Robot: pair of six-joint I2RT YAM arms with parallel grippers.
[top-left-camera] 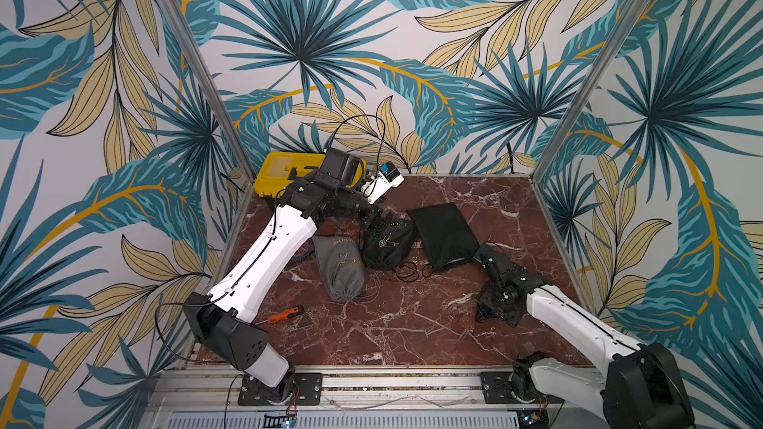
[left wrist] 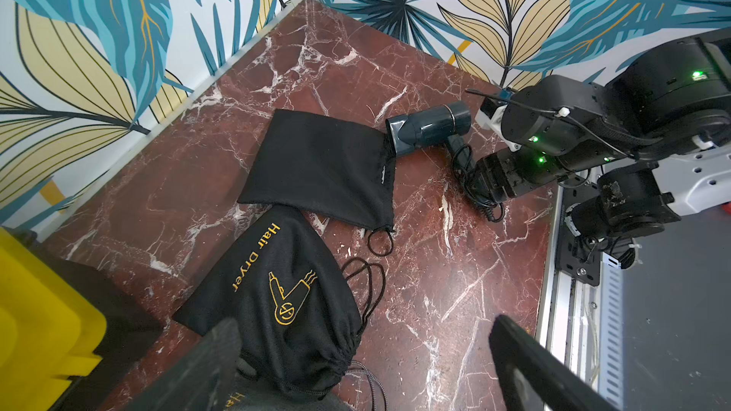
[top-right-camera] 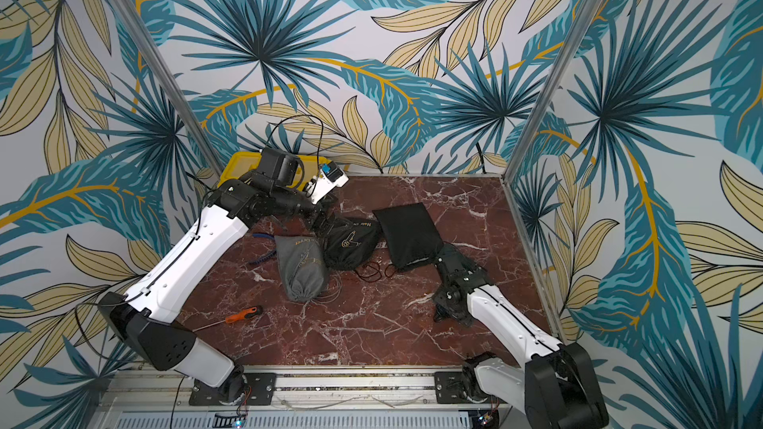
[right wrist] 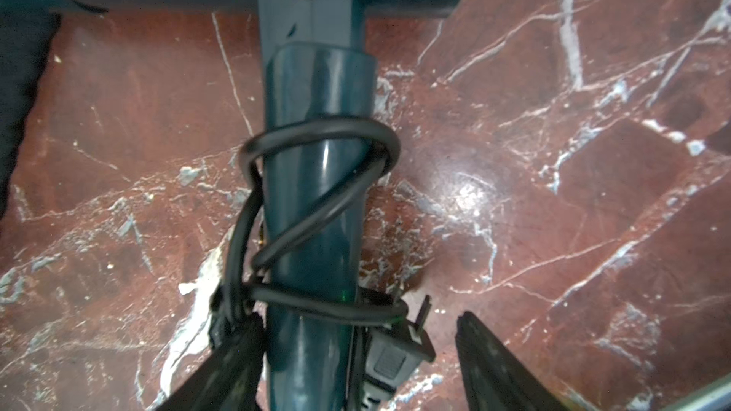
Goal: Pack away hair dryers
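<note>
A dark teal hair dryer lies on the table at the right, its cord coiled round the handle. My right gripper is open low over the lower handle and the plug, one finger on either side of them. A flat black pouch lies beside the dryer's nozzle. Left of it are a filled black bag with a yellow "Hair Dryer" print and a filled grey bag with a drawstring. My left gripper is open above these bags, nothing between its fingers.
A yellow case stands at the back left, behind the left arm. An orange-handled screwdriver lies at the front left. The front middle of the table is clear.
</note>
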